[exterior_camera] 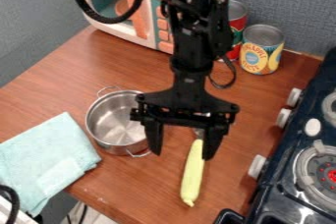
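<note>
The black gripper (184,140) hangs over the wooden table between a steel pot (113,123) and a spoon with a pale yellow handle (194,175). Its fingers are spread apart, pointing down, with nothing seen between them. The spoon lies lengthwise on the table, its bowl hidden behind the gripper.
A light blue cloth (43,154) lies at the left edge. A black stove (302,169) fills the right. Two cans (261,49) and a white and teal appliance (118,22) stand at the back.
</note>
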